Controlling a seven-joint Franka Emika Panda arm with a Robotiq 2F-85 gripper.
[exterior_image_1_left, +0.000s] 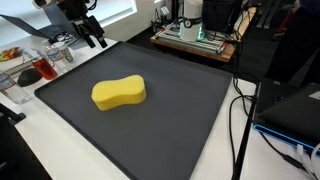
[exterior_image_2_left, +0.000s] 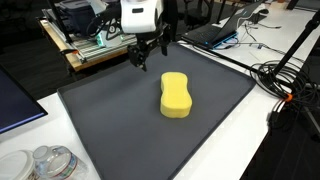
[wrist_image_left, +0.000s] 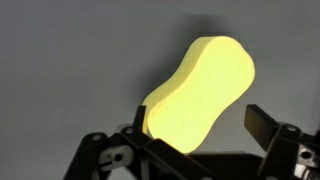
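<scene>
A yellow, peanut-shaped sponge (exterior_image_1_left: 119, 92) lies flat on the dark grey mat (exterior_image_1_left: 165, 135). In exterior view 2 the sponge (exterior_image_2_left: 175, 96) sits right of the mat's middle, close to the gripper. My gripper (exterior_image_1_left: 88, 42) hangs near the mat's far left corner in exterior view 1, apart from the sponge. In the wrist view its black fingers (wrist_image_left: 262, 126) stand wide apart at the bottom. Between and ahead of them, the sponge (wrist_image_left: 203, 92) appears slanted from lower left to upper right. Nothing is held.
A cup with red contents (exterior_image_1_left: 45, 68) stands at the mat's left edge in exterior view 1. A clear jar (exterior_image_2_left: 55, 160) is at the lower left of exterior view 2. Black cables (exterior_image_2_left: 285, 80) run along the table's right side there. Most of the mat is bare.
</scene>
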